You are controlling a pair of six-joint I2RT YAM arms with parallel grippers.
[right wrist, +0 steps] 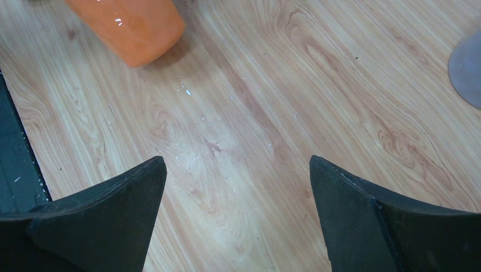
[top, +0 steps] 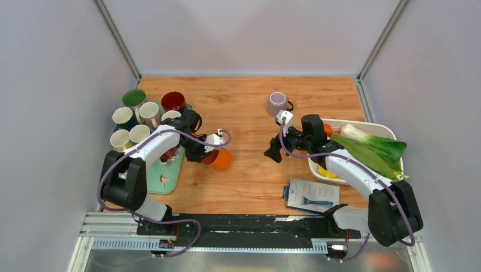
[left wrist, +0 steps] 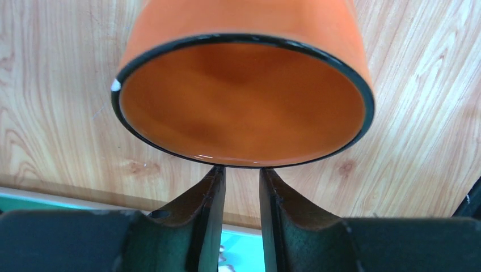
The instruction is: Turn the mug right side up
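An orange mug with a dark rim lies tilted by my left gripper, its opening toward that arm. In the left wrist view the mug's inside faces the camera. My left gripper is shut on the mug, its fingertips passing behind the lower rim; the exact part held is hidden. A grey-purple mug stands base up at the back, handle to the right. My right gripper hangs open and empty mid-table; its fingers are spread wide in the right wrist view.
Several mugs crowd the green tray on the left. A white bin of vegetables stands at the right, behind the right arm. A clipboard with a blue razor lies front right. The middle of the table is clear.
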